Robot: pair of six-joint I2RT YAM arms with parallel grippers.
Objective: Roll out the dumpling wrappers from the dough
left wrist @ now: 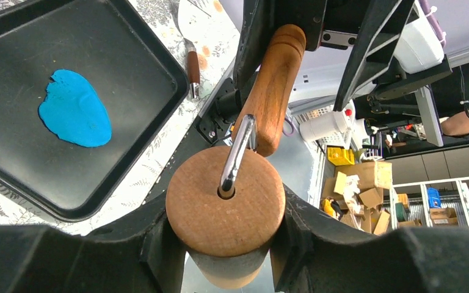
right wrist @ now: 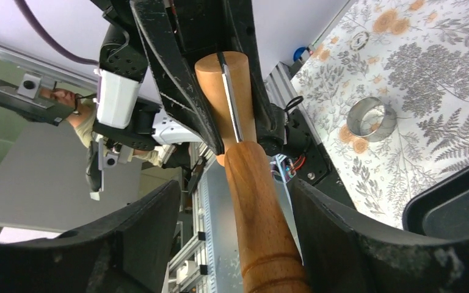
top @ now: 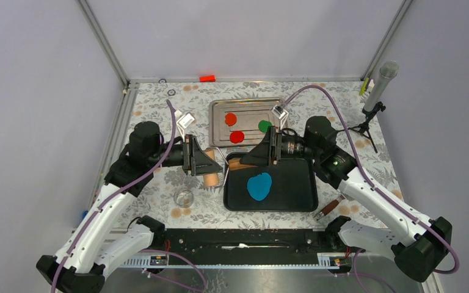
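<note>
My left gripper is shut on the wooden roller (left wrist: 223, 201), held above the left side of the black tray. The roller's wooden handle (right wrist: 253, 201) points toward my right gripper, whose fingers stand open on either side of it, apparently with gaps. A flattened blue dough piece (top: 259, 186) lies in the black tray (top: 299, 192). Behind it, the steel tray (top: 215, 131) holds several flat rounds in red and green.
A round metal cutter (top: 184, 197) sits left of the black tray. A wooden-handled tool (top: 330, 207) lies to its right. A tripod (top: 369, 122) stands at the back right. The table's left part is mostly clear.
</note>
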